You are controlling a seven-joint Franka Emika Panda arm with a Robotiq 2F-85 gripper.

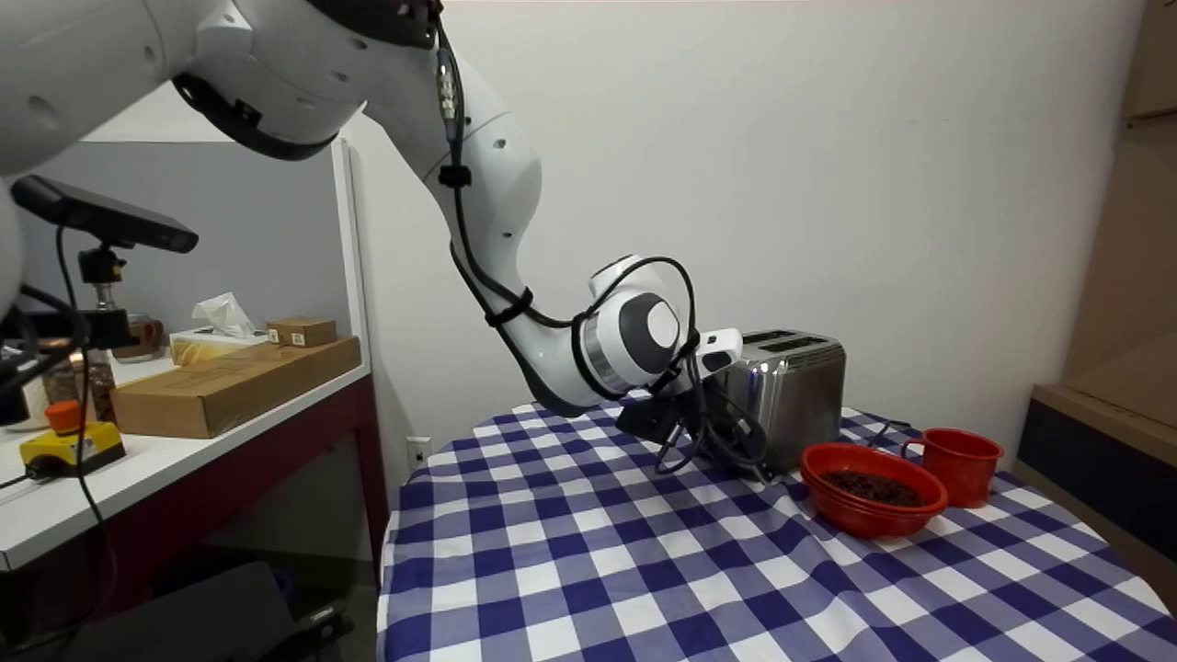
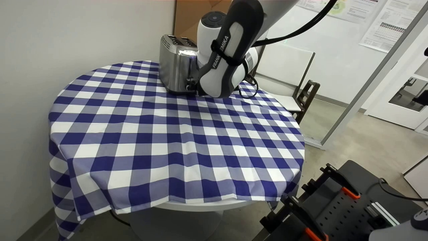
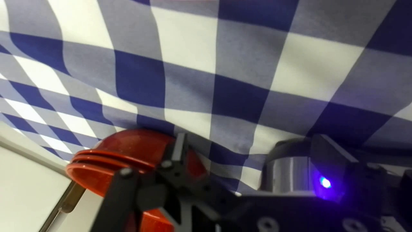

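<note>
A silver two-slot toaster (image 1: pixel 811 386) stands at the back of the checkered table in exterior view 1. My gripper is low beside its control end, its fingers apart in the wrist view. A rounded metallic part (image 3: pixel 287 174), apparently of the toaster, shows between them, close to the right finger. A blue light (image 3: pixel 325 181) glows at that finger. Whether the fingers touch the toaster is unclear. Exterior view 2 shows the toaster (image 2: pixel 176 64) with the arm in front of the gripper, hiding it.
Stacked red bowls (image 1: pixel 872 491) with dark bits inside sit just right of the gripper in exterior view 1. A red mug (image 1: pixel 960 465) is behind them. The checkered tablecloth (image 2: pixel 160 140) is clear across the front and middle.
</note>
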